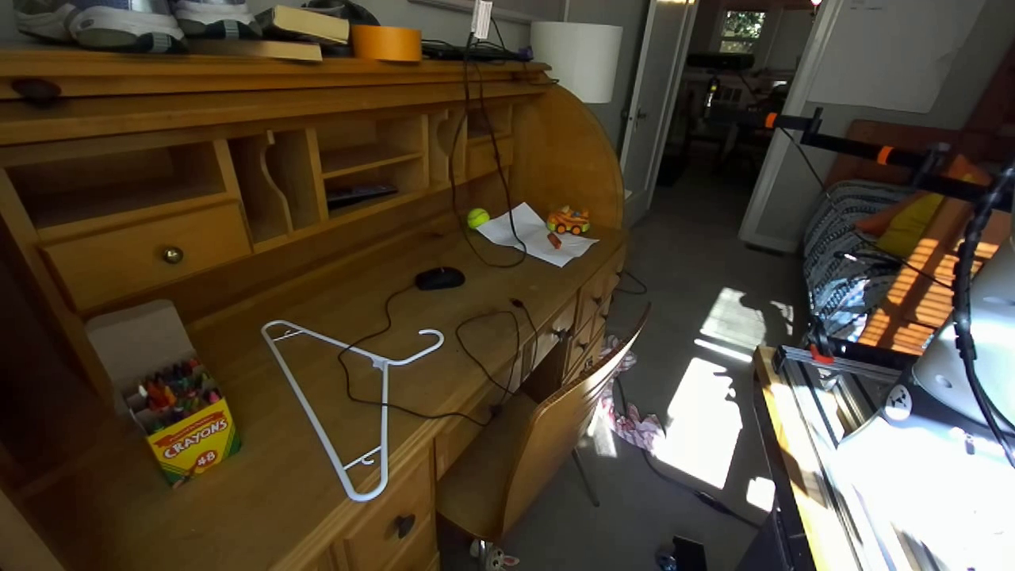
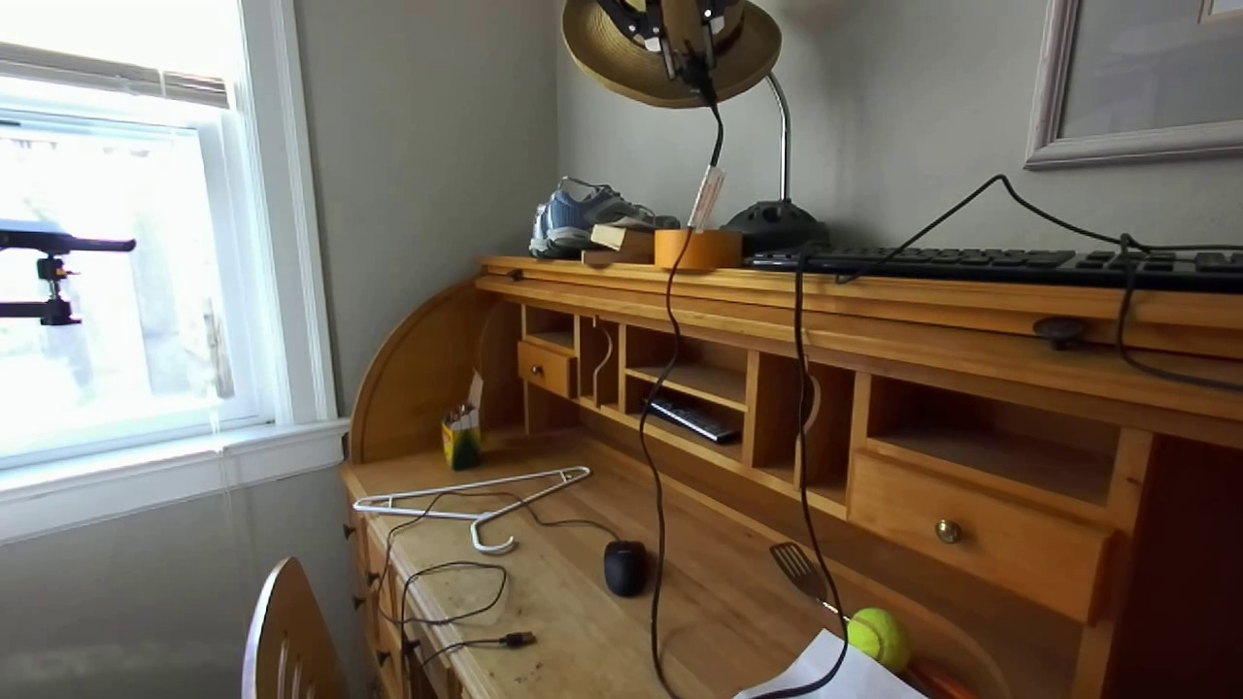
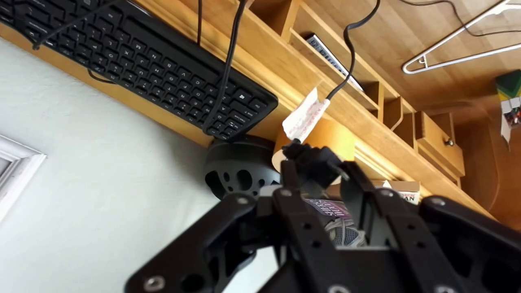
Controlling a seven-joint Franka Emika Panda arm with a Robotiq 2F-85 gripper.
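Observation:
A black cable with a white paper label (image 3: 306, 116) runs up to my gripper, whose dark fingers are shut on the cable's end in the wrist view. The pinched end is a blurred black piece, so its exact shape is hard to tell. In exterior view 2 the gripper (image 2: 692, 58) is high above the desk's top shelf, in front of the lamp, with the label (image 2: 706, 196) hanging below it. From there the cable (image 2: 659, 489) drops in a loop to the desktop. Exterior view 1 shows the label (image 1: 481, 19) at its top edge, the gripper out of frame.
A black keyboard (image 3: 161, 73), an orange tape roll (image 2: 696, 249), a lamp base (image 2: 778, 221) and shoes (image 2: 594, 216) occupy the top shelf. On the desktop lie a white hanger (image 1: 384, 419), a mouse (image 1: 439, 277), crayons (image 1: 195, 442), a tennis ball (image 1: 477, 218) and paper (image 1: 533, 233).

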